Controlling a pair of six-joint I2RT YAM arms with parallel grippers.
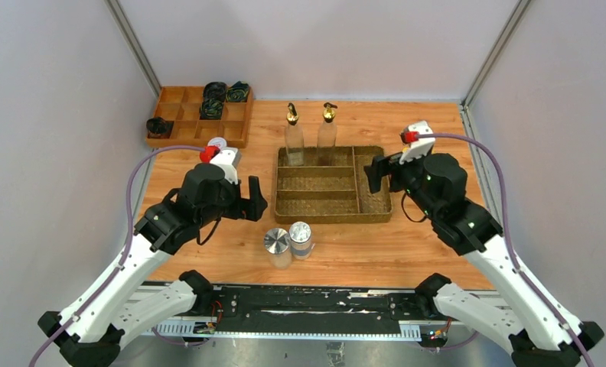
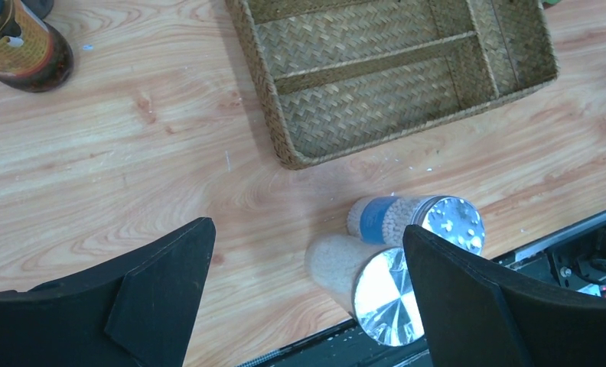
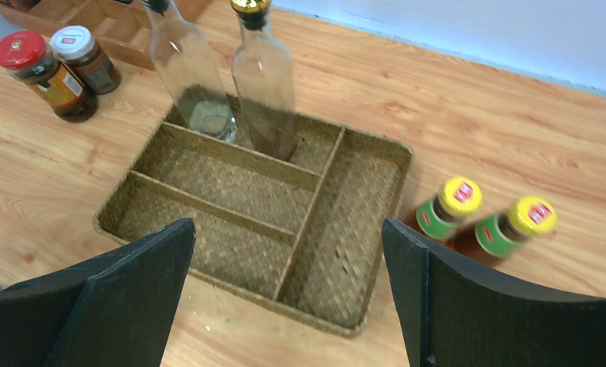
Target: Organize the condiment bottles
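A woven tray (image 1: 319, 218) with several compartments lies mid-table. Two clear glass bottles, a left one (image 1: 294, 141) and a right one (image 1: 326, 141), stand upright in its back compartment; the others are empty. In front of the tray are two silver-lidded shakers, one plain (image 2: 338, 264) and one with a blue band (image 2: 384, 218). My left gripper (image 1: 260, 200) is open left of the tray, nothing between its fingers. Over the tray's right side hangs my right gripper (image 1: 377, 174), open and empty. Two yellow-capped bottles, one nearer (image 3: 438, 212) and one farther right (image 3: 503, 233), stand right of the tray.
A red-lidded jar (image 3: 59, 84) and a white-lidded jar (image 3: 89, 60) stand left of the tray. Behind them, a wooden divided box (image 1: 189, 141) holds several dark items. Bare table lies between the left gripper and the tray.
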